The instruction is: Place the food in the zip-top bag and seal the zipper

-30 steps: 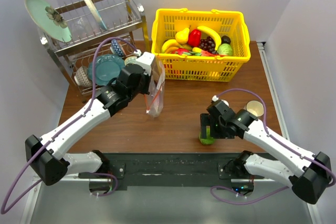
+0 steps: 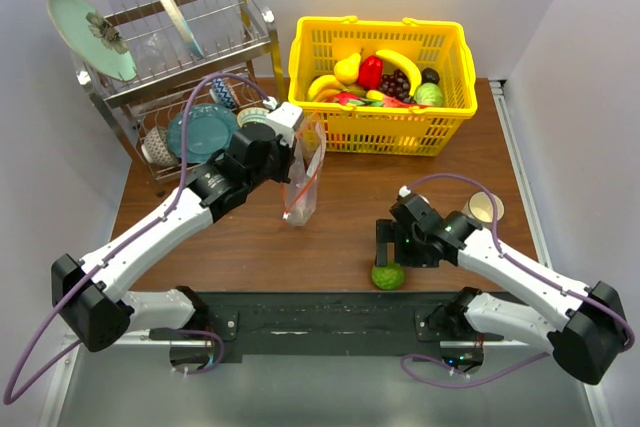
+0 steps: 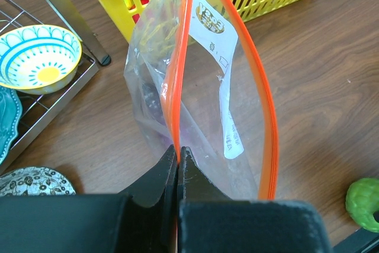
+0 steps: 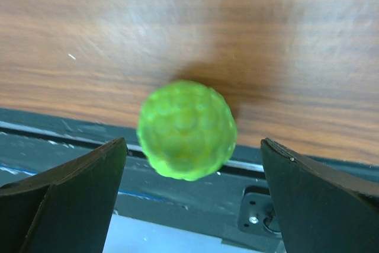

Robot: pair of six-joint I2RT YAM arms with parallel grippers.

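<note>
The clear zip top bag [image 3: 240,117] has an orange zipper rim and hangs with its mouth spread. My left gripper is shut on one side of that rim, and in the top view the bag [image 2: 303,197] hangs below it. The green custard apple [image 4: 187,128] lies on the table at the dark front edge, well to the right of the bag. My right gripper is open wide over it, with a gap on either side of the fruit. From above, the right gripper [image 2: 392,243] stands just behind the custard apple [image 2: 388,276].
A yellow basket [image 2: 400,132] holding several fruits and vegetables stands at the back. On the left is a dish rack [image 2: 190,72] with plates and bowls. A pale cup [image 2: 484,208] sits beside the right arm. Bare table [image 2: 220,257] stretches along the front left.
My right gripper has dropped the custard apple on the table at the front edge, outside the bag. The fruit has shifted slightly left and toward the front. The bag has swung slightly right.
</note>
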